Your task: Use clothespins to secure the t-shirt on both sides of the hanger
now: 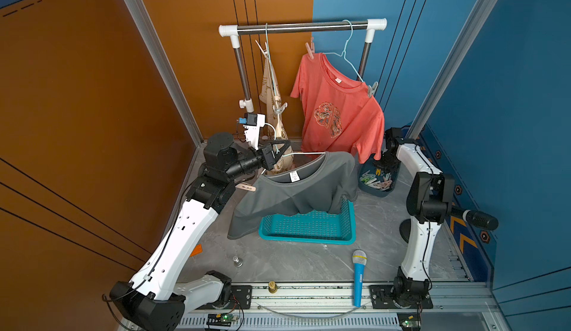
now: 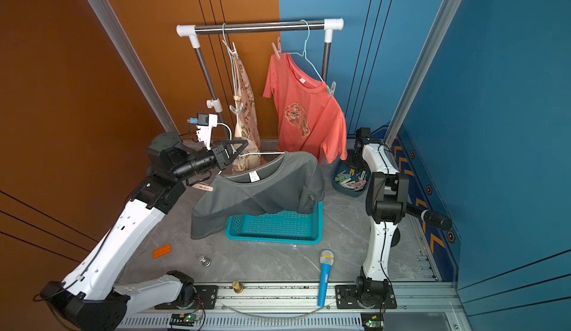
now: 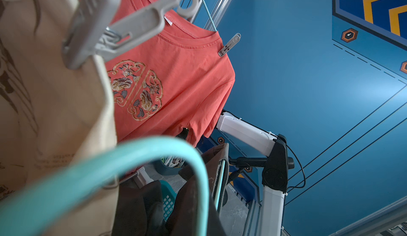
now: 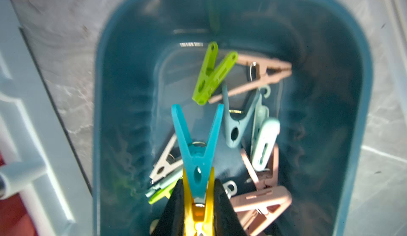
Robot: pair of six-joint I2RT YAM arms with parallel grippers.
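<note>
My left gripper (image 1: 276, 155) is shut at the hanger of the grey t-shirt (image 1: 294, 191), which hangs above a teal basket with a pink clothespin (image 1: 245, 186) at its left side. The left wrist view shows a blurred mint hanger (image 3: 140, 151) up close. My right gripper is down in the clothespin bin (image 4: 356, 108), its fingers around a yellow clothespin (image 4: 199, 219) beneath a blue clothespin (image 4: 195, 151); whether it grips either cannot be told.
A coral t-shirt (image 1: 339, 105) and a beige garment (image 2: 246, 122) hang on the rack (image 1: 303, 26). A blue microphone (image 1: 359, 277) lies at the front edge.
</note>
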